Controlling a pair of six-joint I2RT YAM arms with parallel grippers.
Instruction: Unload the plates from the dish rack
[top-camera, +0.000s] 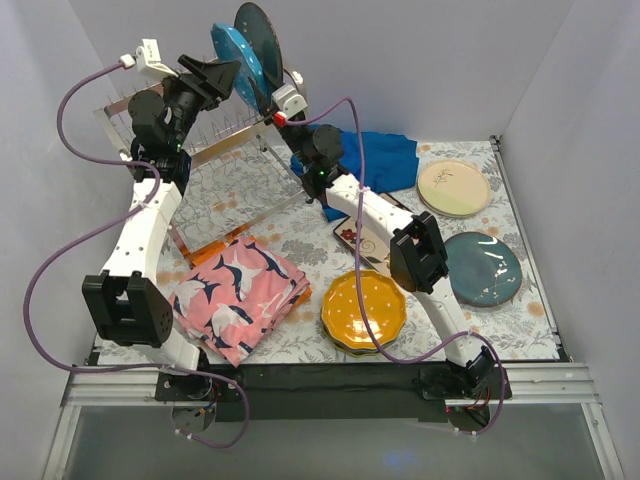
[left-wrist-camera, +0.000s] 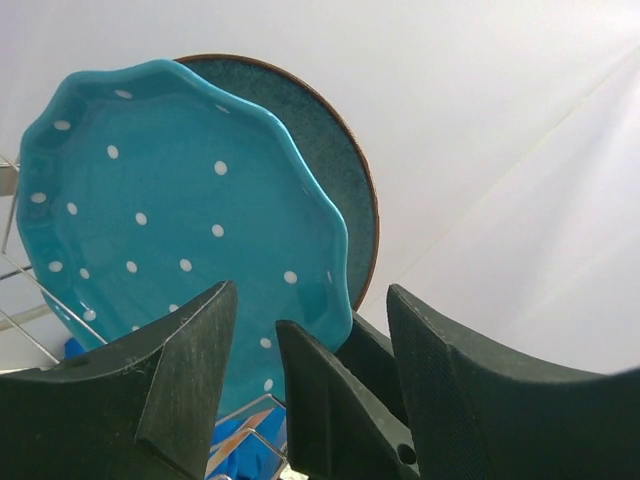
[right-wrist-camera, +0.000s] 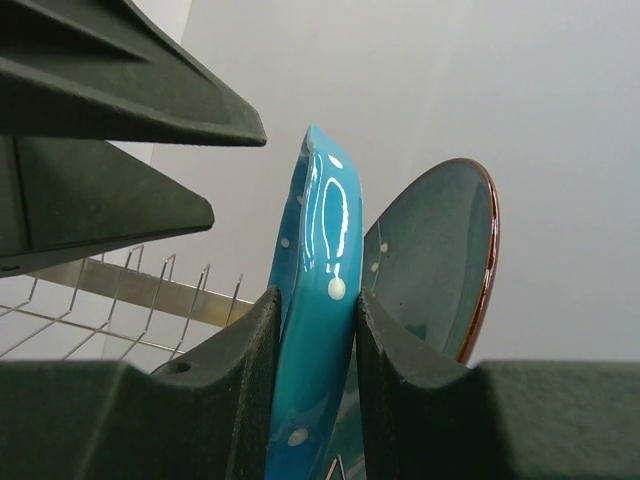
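Observation:
A blue plate with white dots (top-camera: 235, 62) stands on edge in the metal dish rack (top-camera: 222, 146), in front of a dark plate (top-camera: 258, 36). My right gripper is shut on the blue plate's near rim, one finger on each face. Close to that same plate, my left gripper (top-camera: 228, 78) stands open, nothing gripped. From the left wrist, the blue plate (left-wrist-camera: 170, 220) fills the space beyond the open fingers, and one of the right gripper's fingers (left-wrist-camera: 318, 400) shows between them. The plate's lower edge is hidden.
On the table lie a yellow plate (top-camera: 364, 310), a dark teal plate (top-camera: 482, 268), a cream plate (top-camera: 453, 187) and a partly covered patterned plate (top-camera: 372, 245). A blue cloth (top-camera: 385, 160) lies behind, a folded pink cloth (top-camera: 240, 295) in front. Rack wires rise beside the blue plate.

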